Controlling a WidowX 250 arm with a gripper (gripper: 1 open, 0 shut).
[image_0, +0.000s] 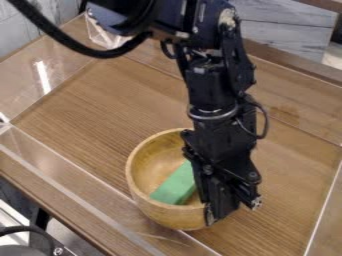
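Observation:
My black gripper reaches down from the top of the view over the right side of a round tan bowl near the front of the table. A green block lies inside the bowl, left of the gripper. The fingers are shut at the bowl's right front rim, apparently on it, though the gripper's dark body hides the exact contact.
The wooden table is clear to the left and behind the bowl, with some free room on the right. A grey marbled surface runs along the back, and the table's edge crosses the lower left corner.

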